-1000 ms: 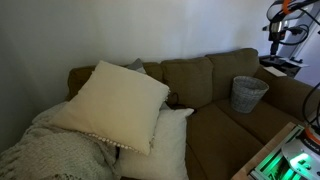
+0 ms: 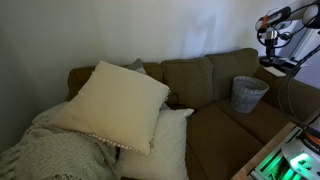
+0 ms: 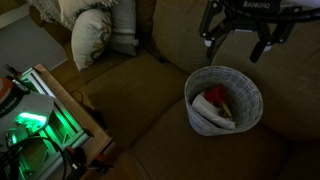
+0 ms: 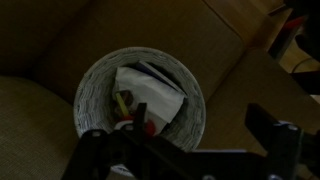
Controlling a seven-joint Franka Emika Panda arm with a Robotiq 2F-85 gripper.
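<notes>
A grey-white woven basket [image 3: 191, 98] stands on the brown sofa, and in exterior view 1 the same basket [image 2: 248, 94] is near the sofa's right end. Inside it, the wrist view shows a white cloth [image 4: 148, 92], something red and a thin yellow item; their exact shapes are hard to make out. My gripper [image 3: 234, 48] is open above the basket, its two fingers apart and nothing visible between them. From exterior view 1 the gripper [image 2: 269, 56] looks small, at the upper right.
Large cream pillows [image 2: 122, 103] and a knitted blanket [image 2: 58, 150] fill the sofa's left side. A wooden table edge [image 3: 72, 108] with green-lit equipment is at the front. The seat [image 2: 215, 135] between pillows and basket is clear.
In exterior view 1 the arm and gripper have shifted a little to the left. The basket and pillows have stayed put.
</notes>
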